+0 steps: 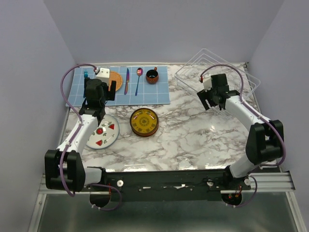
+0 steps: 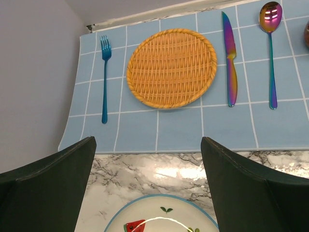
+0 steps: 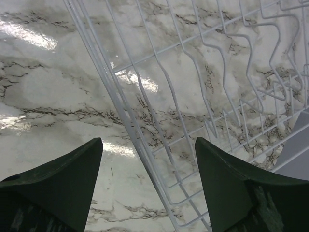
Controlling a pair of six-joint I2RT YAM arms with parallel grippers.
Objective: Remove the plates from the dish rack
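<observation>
The white wire dish rack (image 1: 188,72) at the back right holds no plates that I can see. My right gripper (image 1: 206,100) is low at its left rim, fingers apart, with the rim wire (image 3: 133,130) between them in the right wrist view. Yellow plates (image 1: 144,121) lie stacked at the centre, and a white watermelon-patterned plate (image 1: 108,137) lies at the left. My left gripper (image 1: 101,91) is open above the blue mat's left part, nothing between its fingers.
The blue mat (image 1: 120,99) holds a woven round mat (image 2: 171,67), fork (image 2: 105,77), knife (image 2: 231,77), spoon (image 2: 270,58) and brown mug (image 1: 152,79). The front middle-right of the marble counter is clear.
</observation>
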